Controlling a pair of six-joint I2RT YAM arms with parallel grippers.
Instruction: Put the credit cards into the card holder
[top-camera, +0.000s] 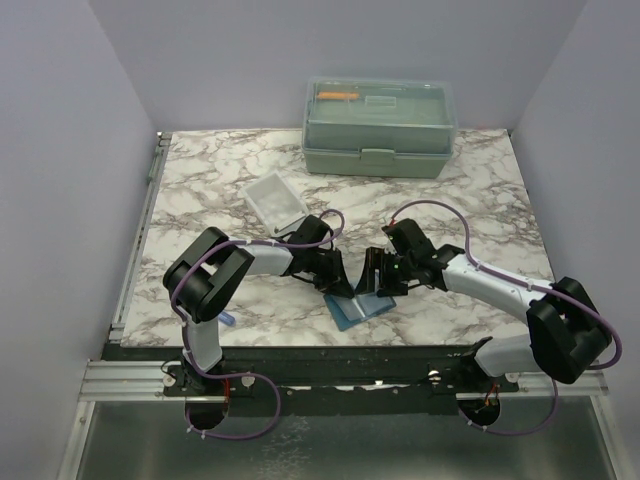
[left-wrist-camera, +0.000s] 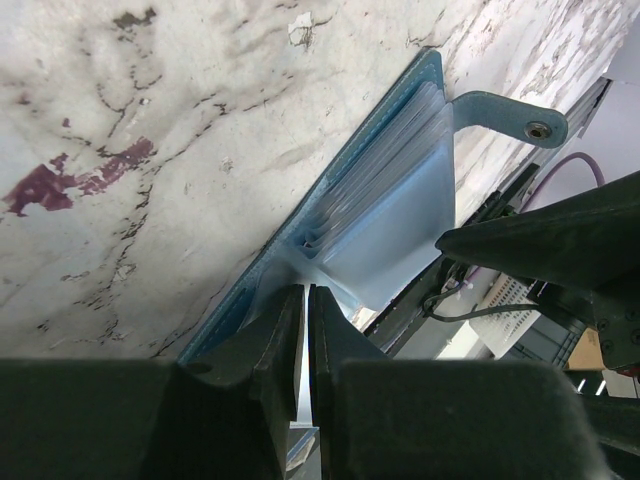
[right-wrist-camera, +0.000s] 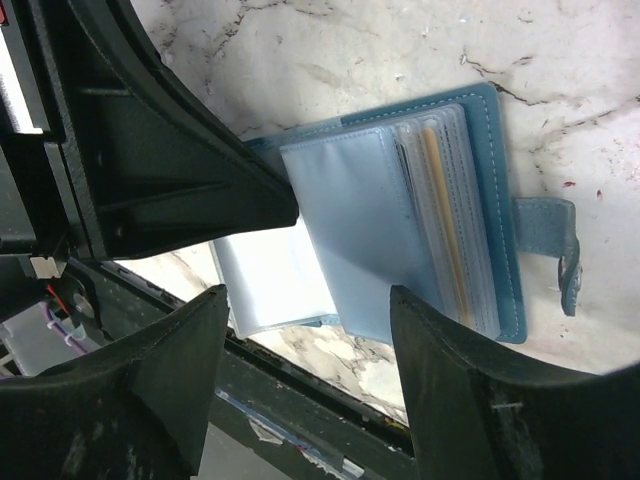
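Observation:
The blue card holder (top-camera: 347, 319) lies opened out near the table's front edge, a stack of clear sleeves (left-wrist-camera: 385, 170) on one side. In the right wrist view, a tan edge (right-wrist-camera: 442, 205) shows among the sleeves, possibly a card. My left gripper is shut at the holder's fold, apparently pinching a thin clear sleeve; the exact grip is hard to see. Standing open over the sleeve stack is my right gripper, with its fingers apart and nothing held between them. I see no loose cards.
An empty-looking white tray (top-camera: 275, 203) sits behind the left arm. At the back stands a large sage-green bin (top-camera: 378, 135) with a clear lid. A small blue object (top-camera: 226, 318) lies at the front left. The table's right side is clear.

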